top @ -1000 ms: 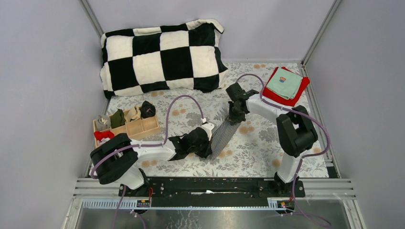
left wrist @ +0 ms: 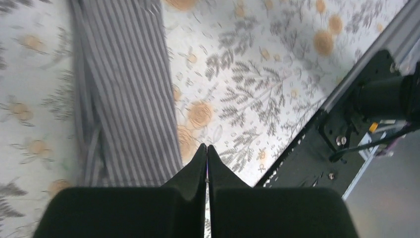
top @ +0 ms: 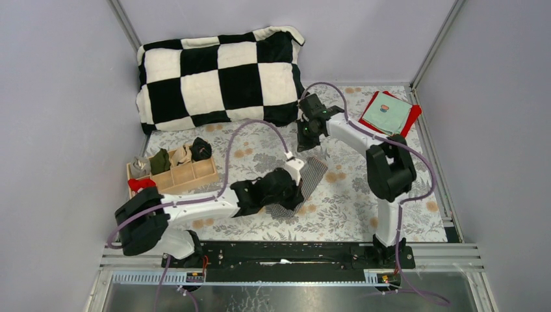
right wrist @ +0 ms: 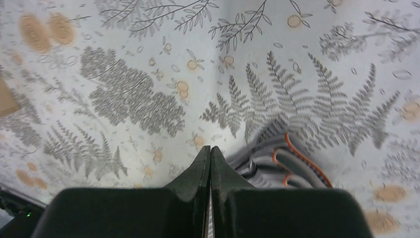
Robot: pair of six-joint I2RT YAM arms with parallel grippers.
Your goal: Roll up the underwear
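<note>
The striped grey underwear (top: 313, 177) lies folded into a long narrow strip on the patterned tablecloth, slanting between my two arms. Part of it is hidden under the left arm in the top view. In the left wrist view the striped cloth (left wrist: 131, 94) runs along the left, with the shut left gripper over its edge; nothing shows between the fingertips. The right gripper is shut too, its fingertips bare. Below and right of them, in the right wrist view, is an end of the underwear (right wrist: 267, 153) with orange-edged folds.
A wooden divided box (top: 195, 174) with several rolled cloths stands at the left. At the back lies a checkered black and white cushion (top: 240, 84). A green cloth (top: 386, 116) rests on a red one at the back right.
The right gripper has moved back and left, off the cloth's far end. The left gripper has shifted right, across the underwear. The cloth's far end is now uncovered.
</note>
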